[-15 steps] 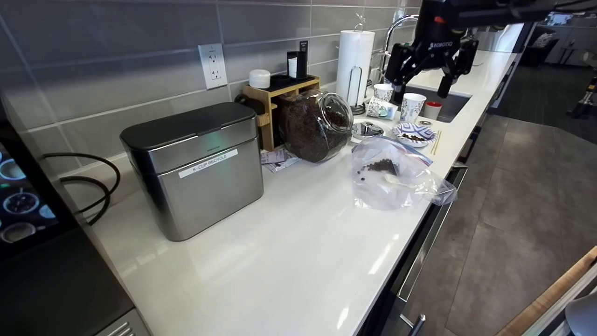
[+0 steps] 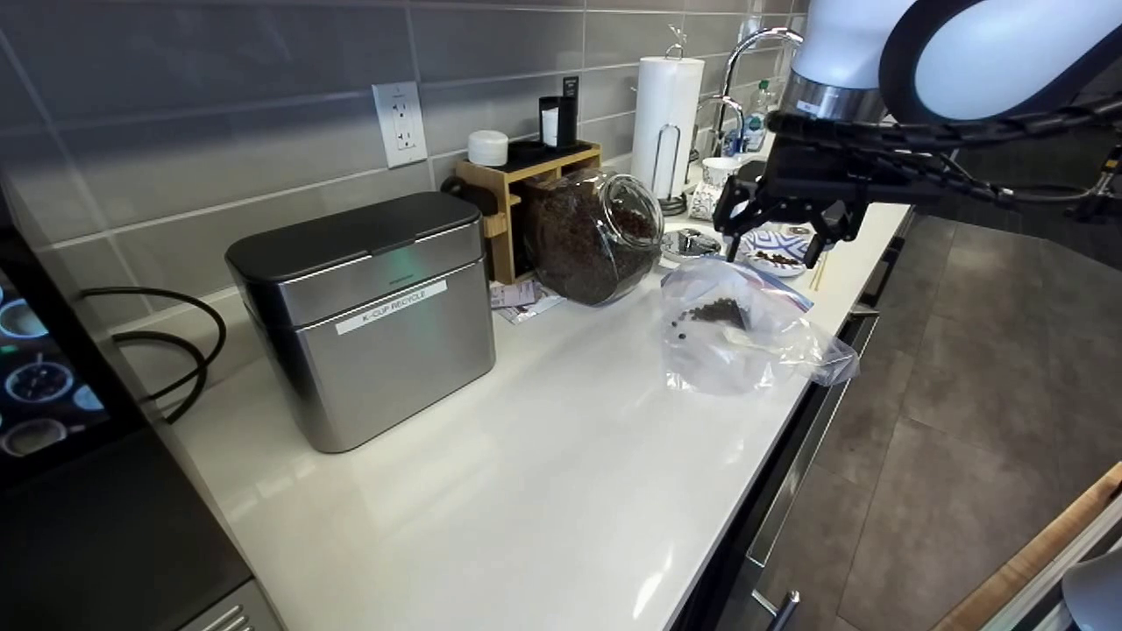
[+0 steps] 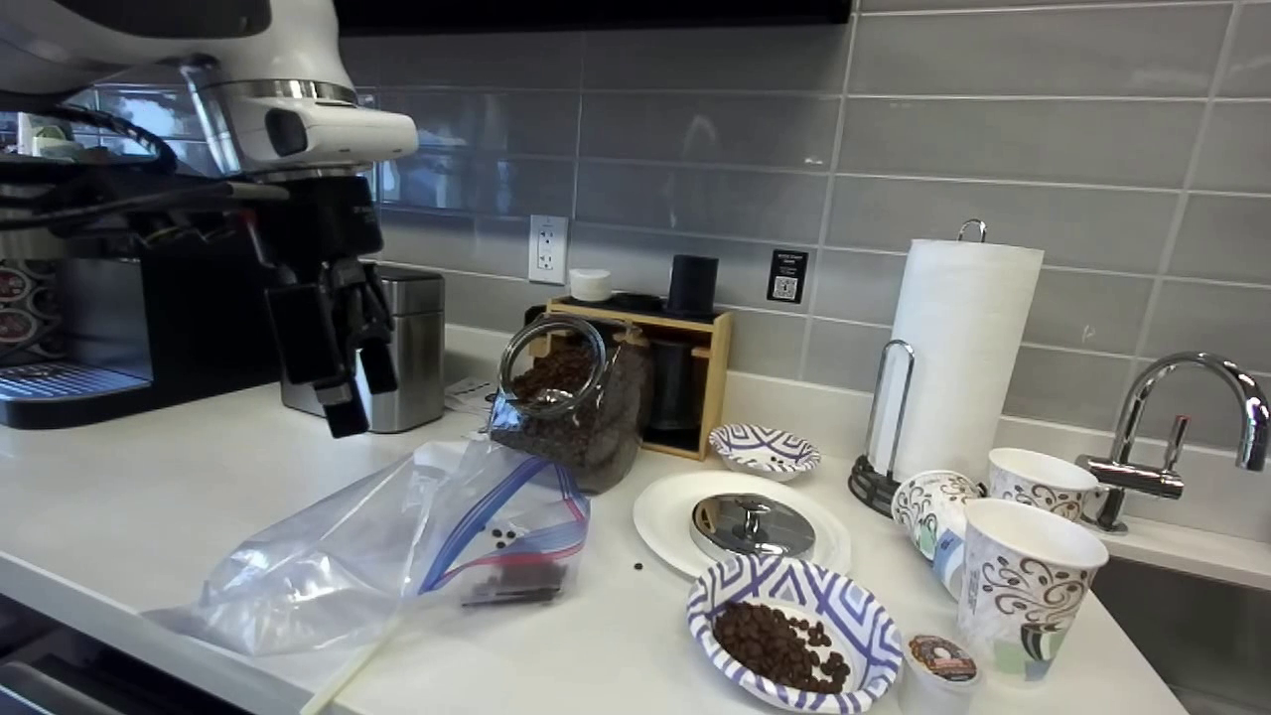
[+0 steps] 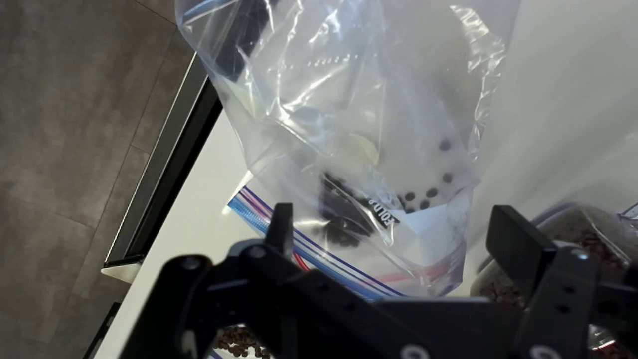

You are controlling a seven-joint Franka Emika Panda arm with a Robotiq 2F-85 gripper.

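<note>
My gripper is open above the counter, its fingers wide apart and nothing between them. Below it in the wrist view lies a clear zip bag [image 4: 359, 101] with a blue and red seal and several dark beans inside. A dark object sits near the bag's mouth; the plastic partly obscures it. Beside the bag, a glass jar [image 3: 596, 411] of coffee beans is tipped with its open mouth facing outward. A patterned bowl [image 3: 876, 643] nearby holds loose beans. In exterior view 1 the gripper [image 2: 776, 252] hangs over the bag's far side.
A metal lid [image 3: 753, 524] rests on a white plate [image 3: 661, 524]. Paper cups [image 3: 1025, 584] and a paper towel roll [image 3: 965, 346] stand toward the sink. The steel bin [image 2: 400, 347] stands against the wall, with bare counter [image 2: 547, 442] beside it.
My arm has come down, and the gripper is lower, near the bag. The bag, jar and bowl have not moved.
</note>
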